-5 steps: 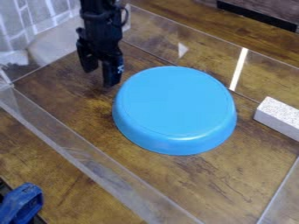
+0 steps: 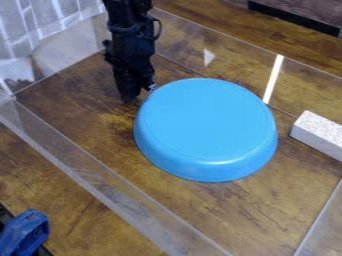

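A large light-blue round object [image 2: 206, 128], like an overturned bowl or lid, lies on the wooden floor of a clear-walled tray. My dark gripper [image 2: 138, 86] reaches down from the top at its upper-left edge, low near the floor. The fingertips are dark and small; nothing shows between them, and it looks shut.
A white speckled block [image 2: 317, 134] lies at the right. A blue object [image 2: 20, 232] sits outside at the lower left. Clear walls [image 2: 94, 180] edge the area. The wooden floor below and left of the round object is bare.
My gripper has moved slightly right and lower toward the round object's edge, and the blue round object has shifted a little to the right and downward in the view.
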